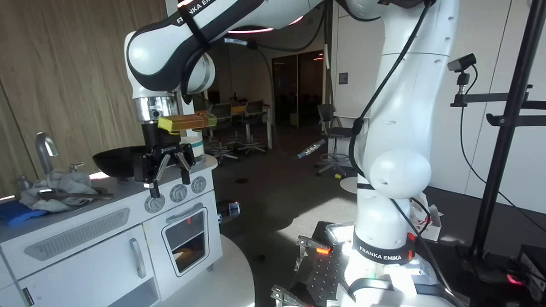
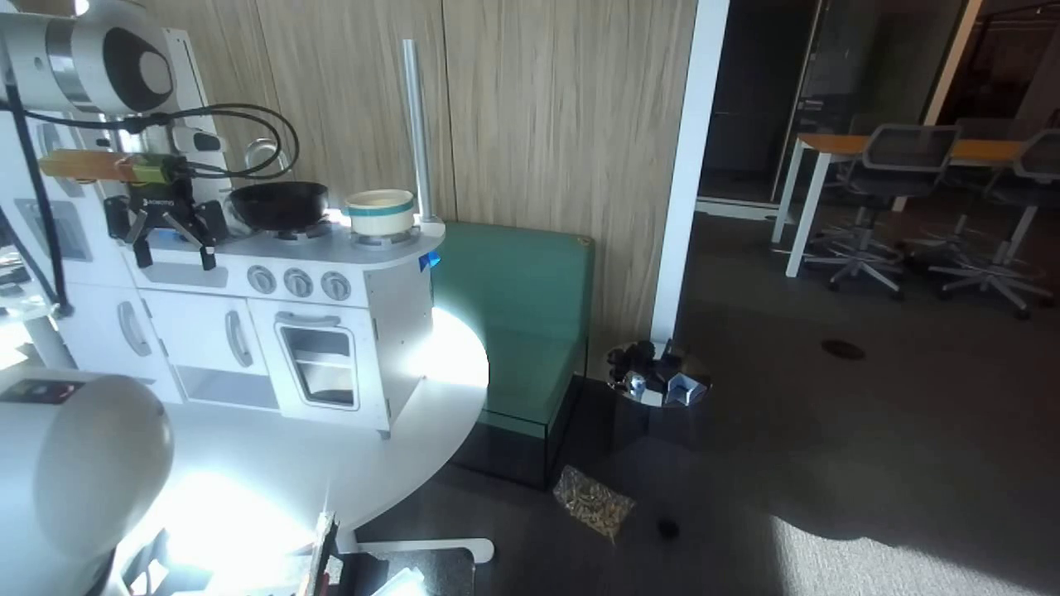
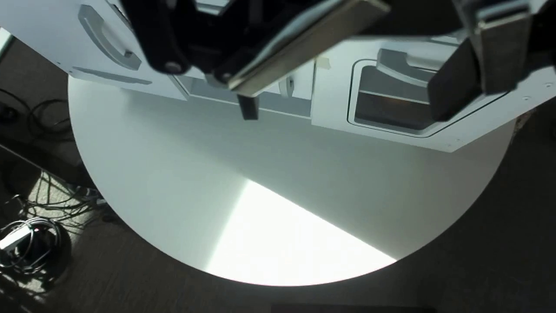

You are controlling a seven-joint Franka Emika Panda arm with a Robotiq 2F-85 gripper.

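My gripper [image 1: 169,188] hangs with its fingers pointing down in front of the toy kitchen's counter, and its fingers stand open with nothing between them. In exterior view 2 the gripper [image 2: 177,257] is left of the black pan [image 2: 283,207], which sits on a burner. A cream pot with a teal band [image 2: 382,213] rests on the burner to the right. From the wrist, the gripper's fingers [image 3: 249,107] appear above the kitchen front and the oven door [image 3: 393,99]. The pot is partly hidden behind the gripper in exterior view 1.
The counter [image 1: 120,190] holds a grey cloth [image 1: 61,189] and a blue cloth [image 1: 18,210] beside the faucet [image 1: 46,152]. Stove knobs [image 1: 178,192] line the front edge. A round white table [image 3: 156,172] lies clear below.
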